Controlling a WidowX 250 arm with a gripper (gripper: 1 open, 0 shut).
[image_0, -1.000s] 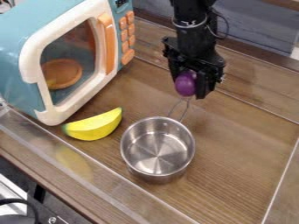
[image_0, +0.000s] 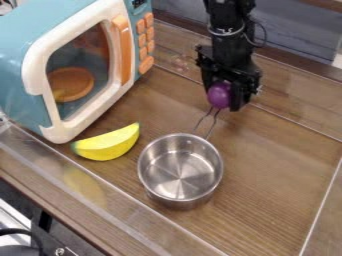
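My black gripper (image_0: 226, 84) is in the upper middle, shut on a purple round object (image_0: 219, 95) that hangs just above the handle of a steel pot (image_0: 179, 170). The pot stands on the wooden counter below and a little toward the near side. A yellow wedge-shaped piece (image_0: 107, 142) lies left of the pot.
A toy microwave (image_0: 52, 40) in teal and white fills the upper left, with an orange disc (image_0: 71, 83) inside. The right half of the wooden counter (image_0: 274, 180) is clear. Cables and white items sit at the lower-left corner.
The gripper and the purple object have shifted slightly right over the last second. The pot, yellow piece and microwave look unchanged.
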